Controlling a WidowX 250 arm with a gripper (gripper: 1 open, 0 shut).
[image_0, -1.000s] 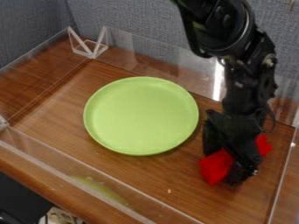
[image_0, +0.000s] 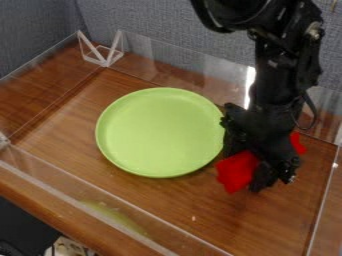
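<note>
A black robot gripper (image_0: 257, 160) hangs over the right part of the wooden table, shut around a red object (image_0: 235, 173), which shows below and behind the fingers. The fingers hide much of the object, so its shape is unclear. Just left of the gripper a round, light green plate (image_0: 156, 133) lies on the table, its right edge partly behind the arm.
A clear triangular bracket (image_0: 103, 55) stands at the back left corner. Clear barriers run along the table's edges. The left part of the table (image_0: 60, 100) and the front middle are bare wood.
The gripper and the red object have moved left and a little upward in the view, closer to the green plate. The gripper now covers part of the plate's right edge.
</note>
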